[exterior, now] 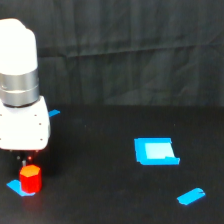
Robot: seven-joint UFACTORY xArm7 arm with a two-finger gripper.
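Note:
A small red block [31,180] with a brighter orange-red top face is at the lower left, over or on a blue tape mark [14,187]. Just behind and above the block, the white and grey arm reaches down, ending in my gripper [28,157]. Its dark fingertips are tiny and partly lost against the black surface. Whether they touch the block or stand apart behind it cannot be made out.
Right of centre, a white square framed in blue tape [157,152] lies on the black table. A blue tape strip [191,196] lies at the lower right. The middle of the table is clear, with a dark curtain [130,50] behind.

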